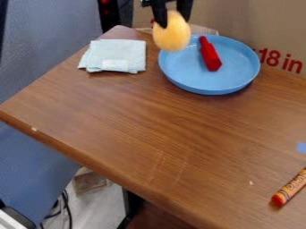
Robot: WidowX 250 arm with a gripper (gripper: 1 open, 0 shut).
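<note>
My black gripper [169, 14] is at the top centre, shut on a yellow, oval object [171, 34] that hangs over the left part of a blue plate [206, 82]. A red object [210, 54] lies on the plate, to the right of the yellow one.
A folded pale cloth [113, 55] lies left of the plate on the wooden table [156, 143]. An orange cylinder [289, 186] lies at the right front, near a blue patch [300, 148]. A cardboard box [269, 27] stands behind. The table's middle is clear.
</note>
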